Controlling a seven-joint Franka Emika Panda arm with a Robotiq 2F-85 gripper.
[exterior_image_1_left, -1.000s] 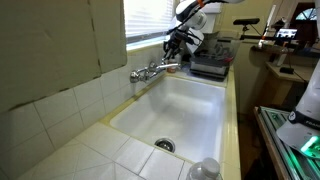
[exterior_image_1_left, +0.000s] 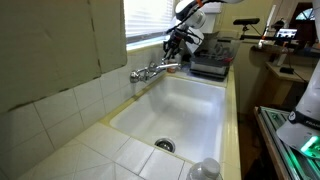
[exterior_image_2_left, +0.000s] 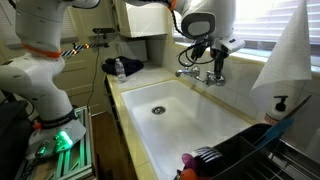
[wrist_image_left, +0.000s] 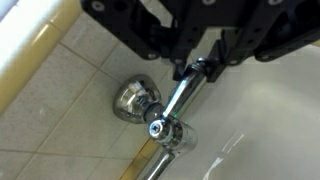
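A chrome faucet (exterior_image_2_left: 215, 77) is mounted on the tiled wall above the white sink (exterior_image_1_left: 190, 107). Seen from the wrist, its slim metal lever (wrist_image_left: 182, 97) rises from the round valve body toward my gripper. My black fingers are closed around the lever's end, one on each side, with the lever between them. A round chrome wall flange (wrist_image_left: 134, 100) shows beside it. In exterior view 1 the arm reaches in from the far end of the sink, and the fingertips are too small there to make out the contact.
A dark dish rack (exterior_image_2_left: 250, 150) stands at the near end of the sink in exterior view 2, beside a soap bottle (exterior_image_2_left: 279, 108) and a hanging white towel (exterior_image_2_left: 285, 70). A clear plastic bottle (exterior_image_1_left: 205, 170) sits on the counter. The basin is empty.
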